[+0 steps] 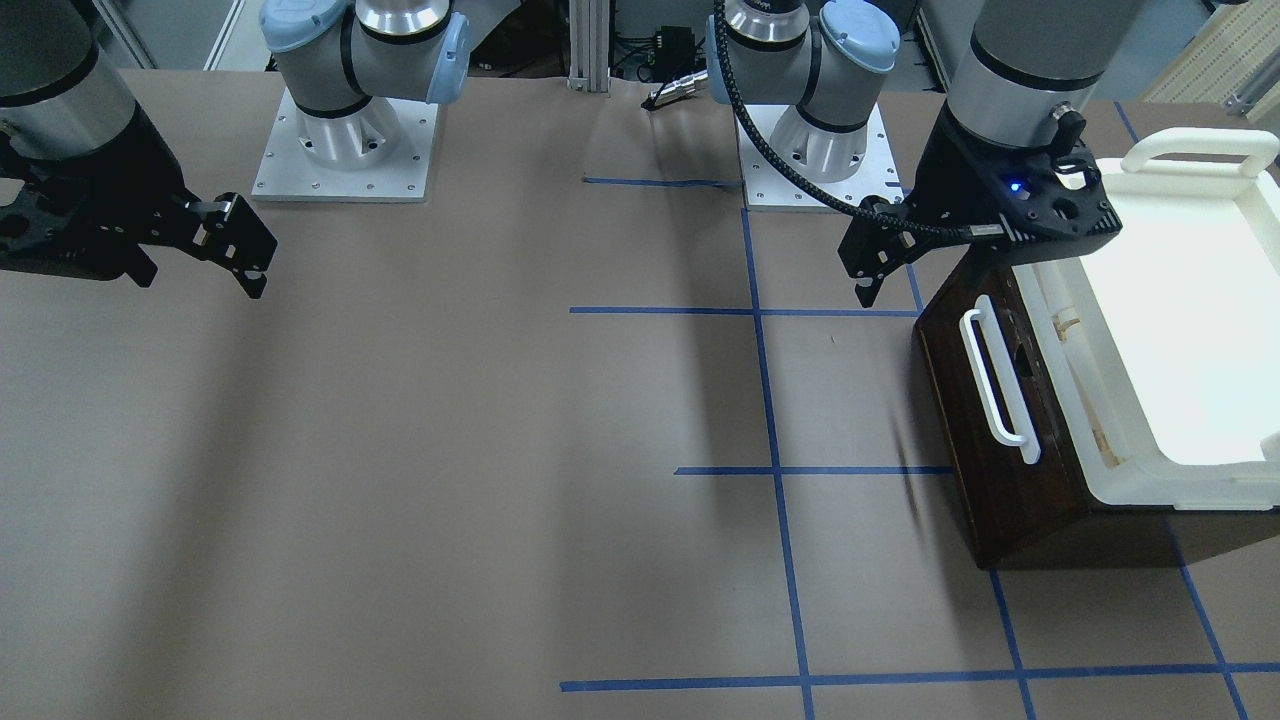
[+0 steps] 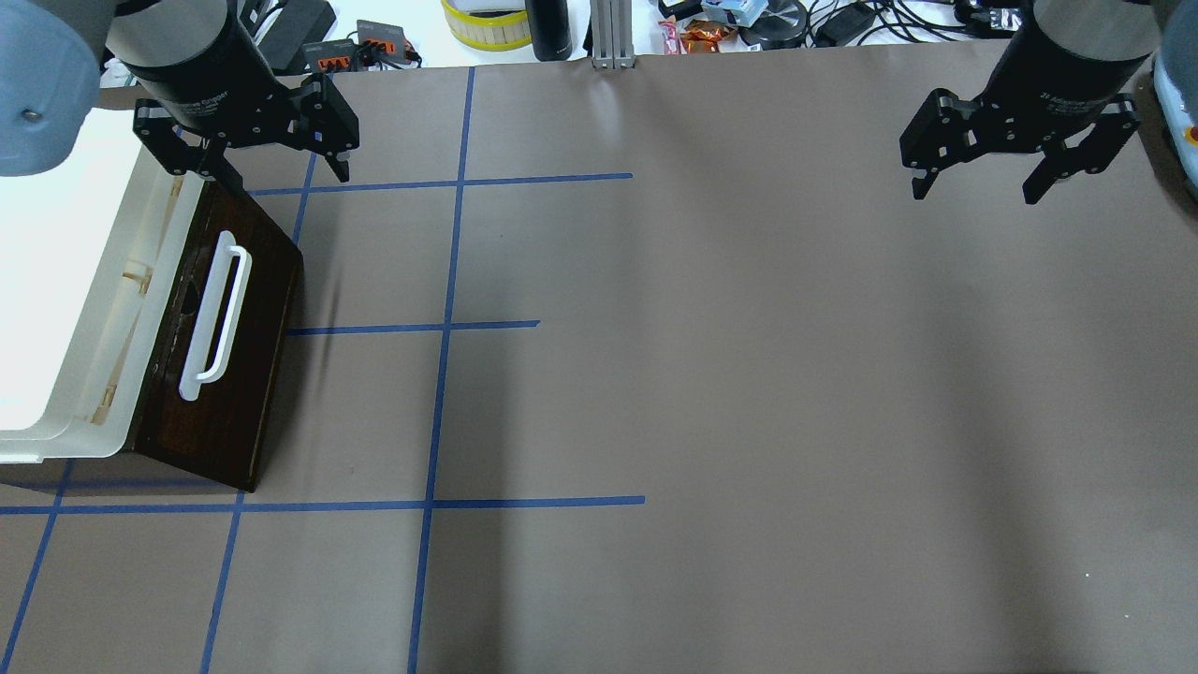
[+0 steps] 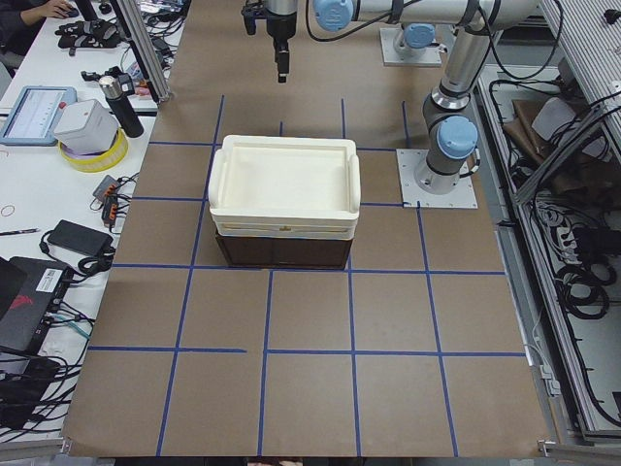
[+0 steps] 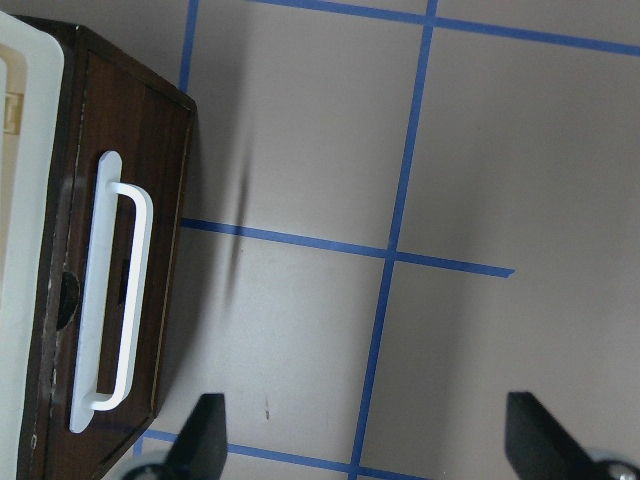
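A dark wooden box (image 1: 1008, 504) with a white handle (image 1: 998, 378) on its front face carries a white plastic tray or lid (image 3: 283, 180) on top. In the top view the handle (image 2: 215, 315) faces the bare floor. My gripper hangs above the floor beside the box, its two fingers wide apart with nothing between them; the handle (image 4: 110, 290) lies to the left in the wrist view.
A second arm with a black gripper (image 2: 1016, 157) stands across the work surface. The taped grid floor (image 2: 730, 371) between the arms is clear. Cables and small items lie on a side table (image 3: 39, 204).
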